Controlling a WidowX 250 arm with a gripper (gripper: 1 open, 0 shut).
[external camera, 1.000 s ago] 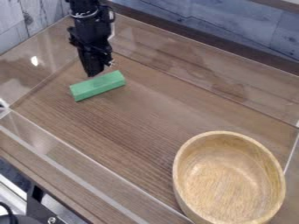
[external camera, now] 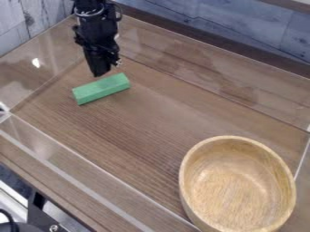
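A green rectangular block (external camera: 101, 89) lies at an angle on the wooden table toward the upper left. Just above it the black gripper (external camera: 101, 67) hangs from the arm at the top left, apart from the block. Its fingertips are small and dark, and I cannot tell whether they are open or shut.
A large round, light wooden bowl (external camera: 237, 186) sits at the lower right. The middle and upper right of the table (external camera: 182, 86) are bare. Grey panels border the back and left edge, with cables at the bottom left.
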